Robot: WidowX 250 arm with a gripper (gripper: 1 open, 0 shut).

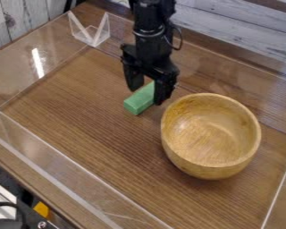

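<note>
My black gripper (147,82) hangs over a green block (138,104) in the upper middle of the camera view, with its fingers open on either side of the block's upper part, which they partly hide. Whether they touch it is unclear. A large tan bowl (209,136) stands to the right of the block, close to the gripper.
The wooden table (74,134) is clear to the left and front. Walls edge it at the back and left. A clear V-shaped acrylic holder (94,31) is at the back left.
</note>
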